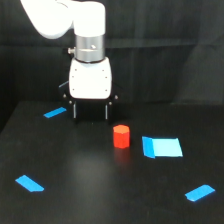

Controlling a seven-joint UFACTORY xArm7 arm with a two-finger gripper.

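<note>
A small red block [121,136] stands on the black table, right of the middle of the camera view. Up and to its left hangs my gripper [91,112], pointing down from the white arm [90,78]. Its dark fingers are spread wide apart, and nothing shows between them. The gripper and the block are clear of each other. Right of the block, a light blue square patch [167,147] with a darker blue strip along its left side lies flat on the table.
Blue tape strips mark the table at the near left [29,184], at the near right [200,193] and at the far left [55,112]. Dark curtain [165,50] hangs behind. The table's front middle is clear.
</note>
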